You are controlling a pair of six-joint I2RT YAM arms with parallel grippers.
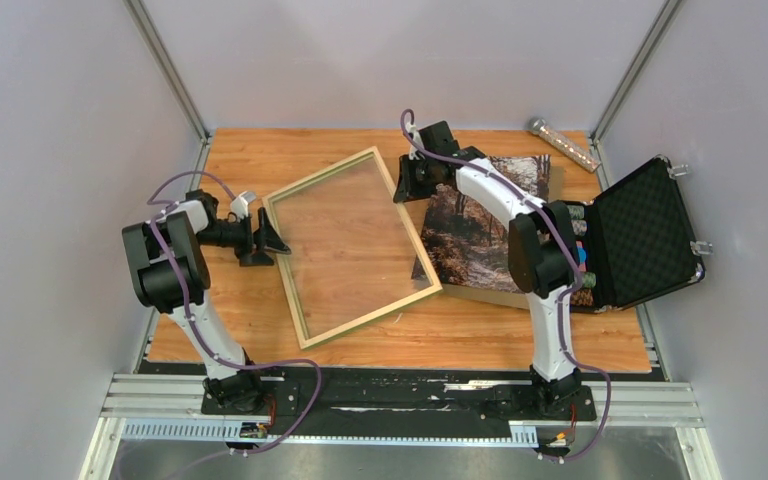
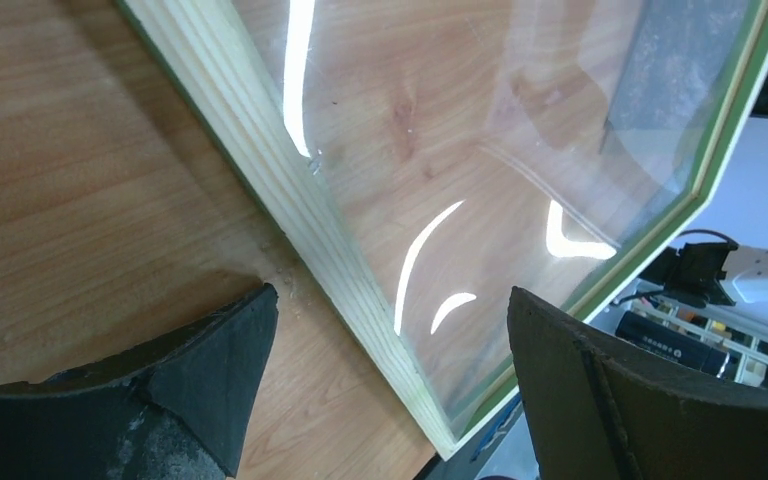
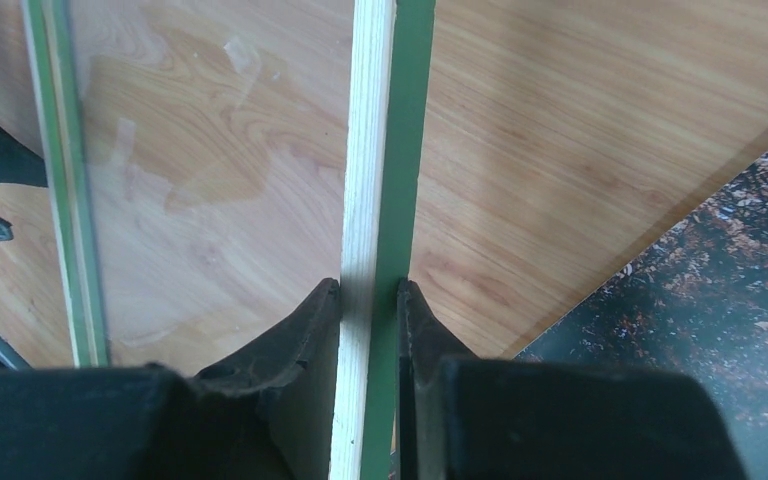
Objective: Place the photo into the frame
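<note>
A wooden frame with a clear pane lies turned at a slant left of centre on the table. Its right side rail stands between the fingers of my right gripper, which is closed on that rail. The left gripper is open above the frame's left rail, its two fingers spread to either side with nothing gripped. The dark forest photo lies flat to the right of the frame, partly covered by the right arm; the frame's lower right corner reaches over the photo's left edge.
A brown board shows under the photo. An open black case stands at the right, with a clear tube at the back right. Bare table runs along the front.
</note>
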